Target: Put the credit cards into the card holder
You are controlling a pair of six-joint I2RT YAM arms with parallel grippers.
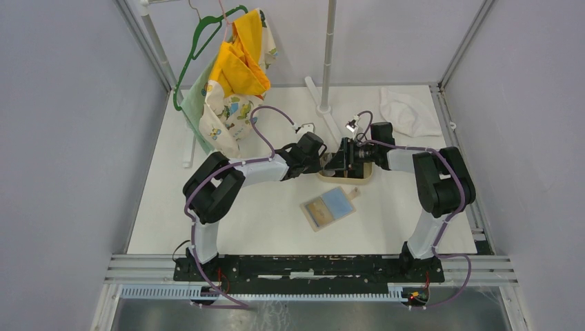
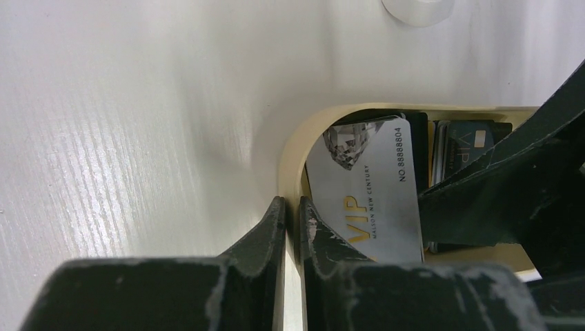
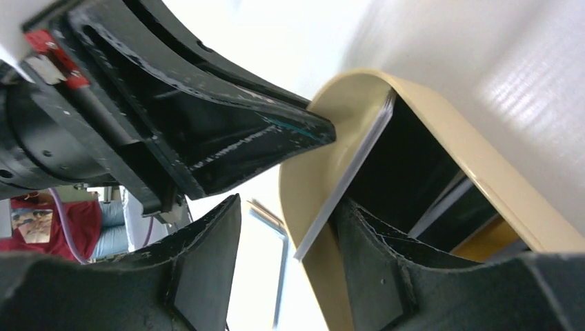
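Note:
A beige rounded box (image 2: 524, 256) holds several cards. In the left wrist view a white VIP card (image 2: 369, 183) leans at its left end; a dark VIP card (image 2: 465, 147) stands farther right. My left gripper is shut on the box's left rim. My right gripper is part open over the box, one finger (image 3: 355, 238) reaching inside. In the right wrist view the white card's edge (image 3: 348, 172) runs between those fingers, close to the inner one; whether they touch it I cannot tell.
A flat case (image 1: 330, 209) with blue and tan halves lies in front of the box. Behind stands a white pole (image 1: 328, 62) on a base, with a folded white cloth (image 1: 408, 114) at the back right. The table's front left is clear.

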